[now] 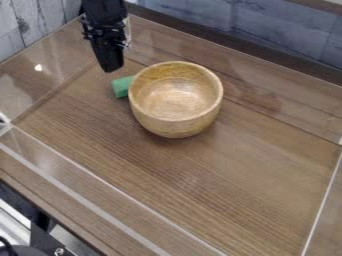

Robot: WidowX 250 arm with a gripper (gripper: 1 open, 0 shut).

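My gripper point(107, 62) is at the upper left, dark and raised over the wooden table, behind and left of a green object point(122, 86). The green object rests on the table against the left side of a large tan bowl point(174, 115), which partly hides it. Whether the fingers are open or shut is too small to tell.
The wooden table point(201, 190) is clear in front and to the right. Its left edge borders a pale area with a cable at the lower left. A wall runs along the back.
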